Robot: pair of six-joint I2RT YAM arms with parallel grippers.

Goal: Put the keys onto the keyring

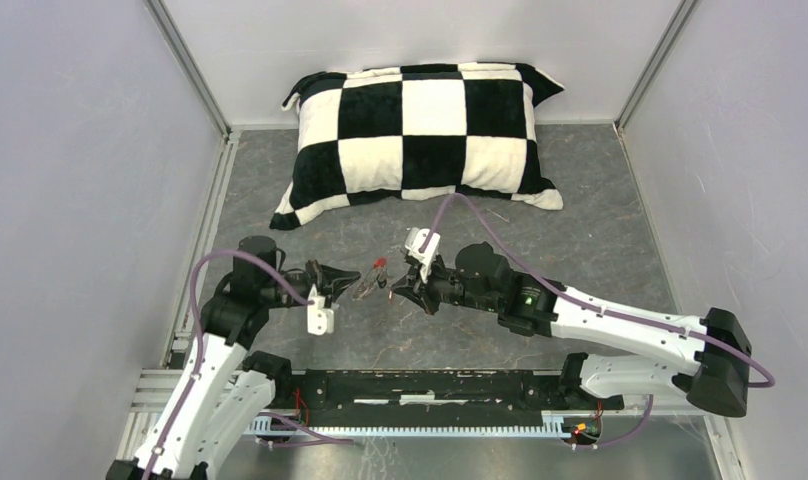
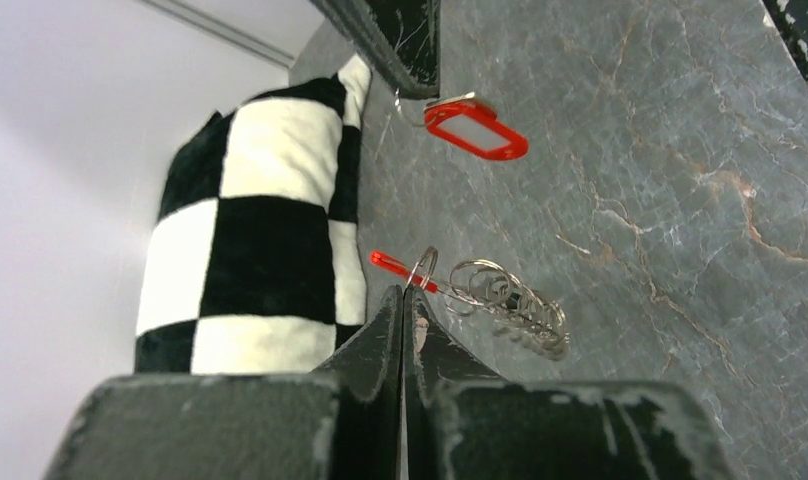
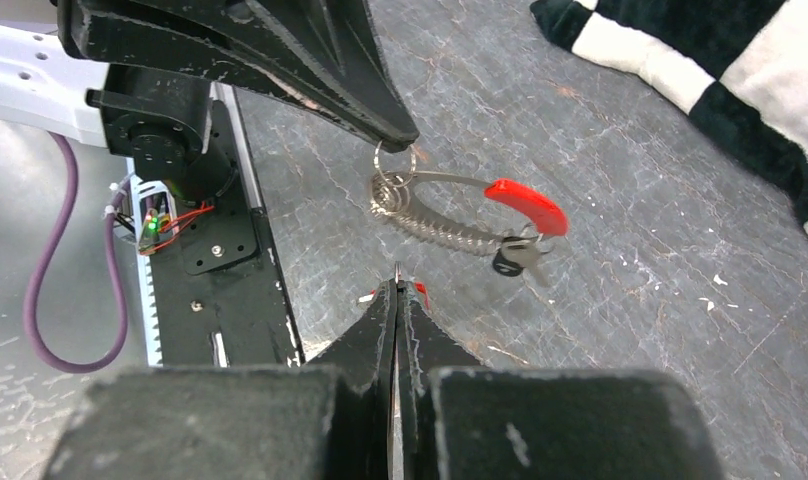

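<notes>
My left gripper is shut on the keyring's ring [image 2: 427,262]; the coiled keyring with red clip [image 2: 389,262] and a dark key [image 3: 508,262] dangles below it, above the floor. My right gripper faces it, shut on a thin metal ring whose edge shows above the fingertips, with a red tag [image 2: 477,132] hanging from it. In the top view both grippers [image 1: 352,279] are close together in the middle, the red clip [image 1: 378,264] between them.
A checkered cushion [image 1: 434,135] lies along the back wall. Grey stone floor [image 1: 590,230] is clear around the grippers, with white walls at the sides and a black rail [image 1: 330,385] along the front.
</notes>
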